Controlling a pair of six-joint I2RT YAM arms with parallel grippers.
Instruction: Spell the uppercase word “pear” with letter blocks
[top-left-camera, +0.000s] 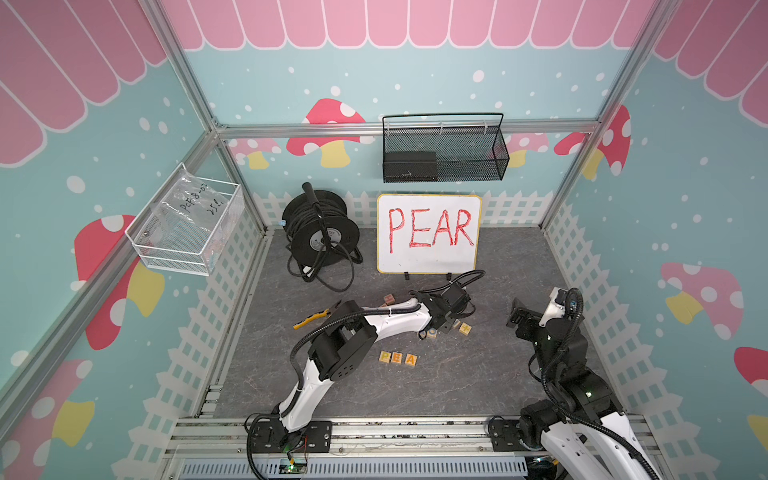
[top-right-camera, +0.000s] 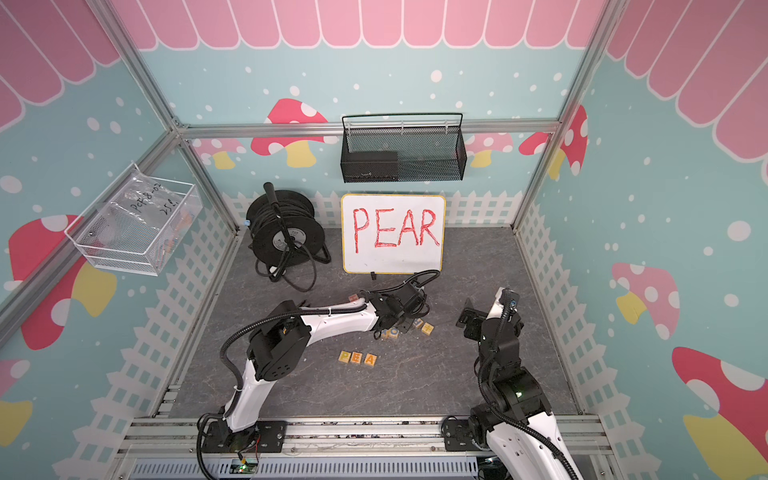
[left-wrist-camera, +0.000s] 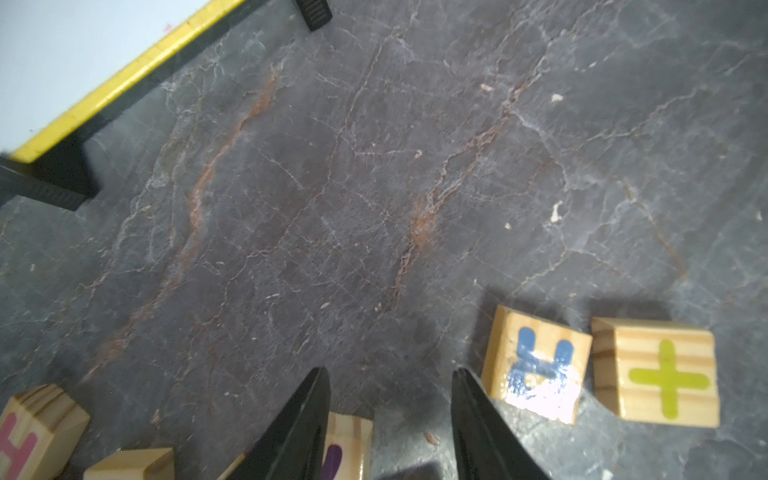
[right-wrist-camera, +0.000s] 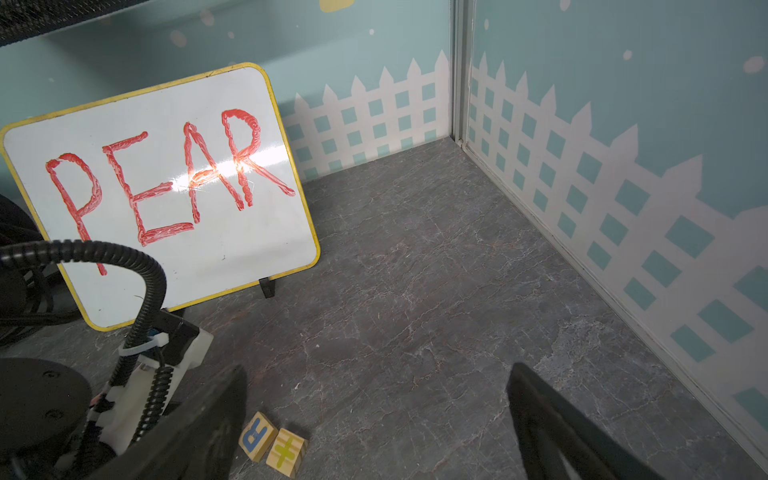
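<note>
Blocks P (top-left-camera: 385, 357), E (top-left-camera: 397, 358) and A (top-left-camera: 410, 360) lie in a row on the floor in front of the left arm. A block with a blue letter, readable as R (right-wrist-camera: 257, 436) in the right wrist view, sits beside a plus-sign block. My left gripper is open above the floor, left of that pair in its wrist view, with no block visibly held. Its left finger partly covers a purple-marked block (left-wrist-camera: 350, 444). My right gripper is wide open and empty, away at the right side.
The whiteboard (top-left-camera: 429, 260) reading PEAR stands at the back, beside a black cable reel (top-left-camera: 320, 232). A pink-lettered block (left-wrist-camera: 40, 428) and others lie left of the left gripper. Yellow-handled pliers (top-left-camera: 310, 318) rest at the left. Floor at the right is clear.
</note>
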